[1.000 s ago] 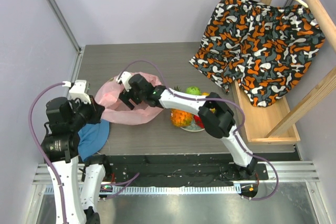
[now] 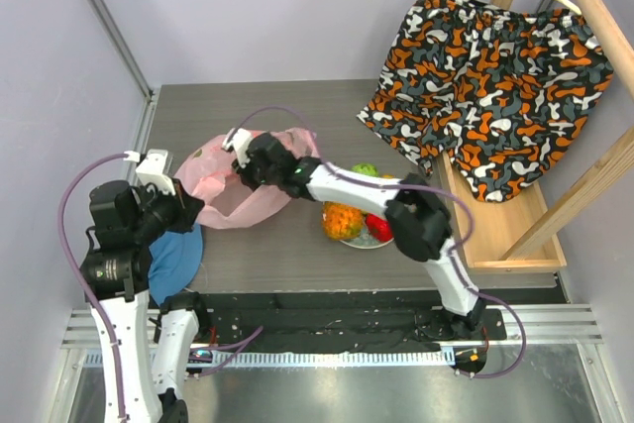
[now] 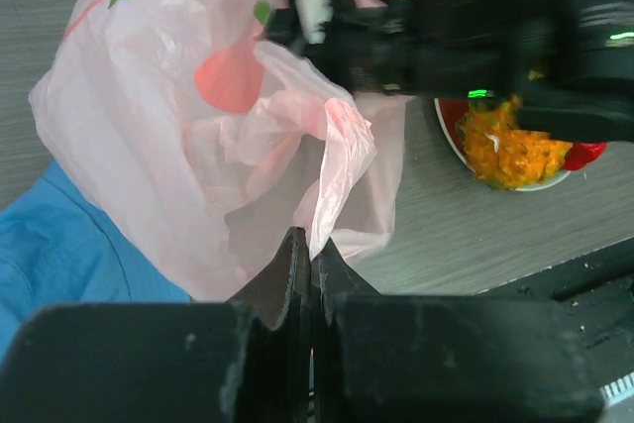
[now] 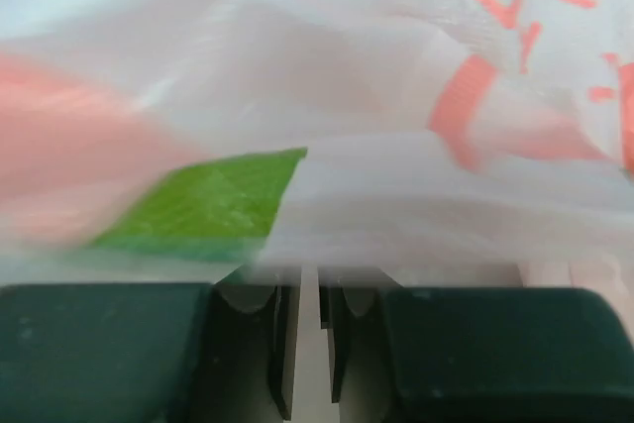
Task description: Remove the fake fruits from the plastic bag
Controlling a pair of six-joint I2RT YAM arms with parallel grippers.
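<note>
The pinkish translucent plastic bag (image 2: 213, 160) lies on the table with its mouth facing the front. At its left edge my left gripper (image 2: 188, 211) is shut, and a fold of bag film (image 3: 342, 165) runs into its fingertips in the left wrist view. My right gripper (image 2: 244, 175) reaches into the bag from the right. Its fingers (image 4: 282, 344) stand close together with a thin gap; I cannot tell what lies between them. Printed film (image 4: 347, 96) fills the view above. No fruit shows inside the bag. An orange pineapple (image 2: 343, 221) and a red fruit (image 2: 378, 228) are in a white bowl (image 2: 357, 243).
A green fruit (image 2: 365, 170) shows behind the right arm, which crosses over the bowl. Blue cloth (image 2: 176, 264) lies under the left arm. On the right, camouflage shorts (image 2: 485, 76) hang over a wooden stand (image 2: 505, 235). Table front and back middle are clear.
My right gripper's fingers, spread apart a second ago, are now close together inside the bag. The right arm is blurred and its elbow is further right than about a second ago. The bag's mouth has shifted shape.
</note>
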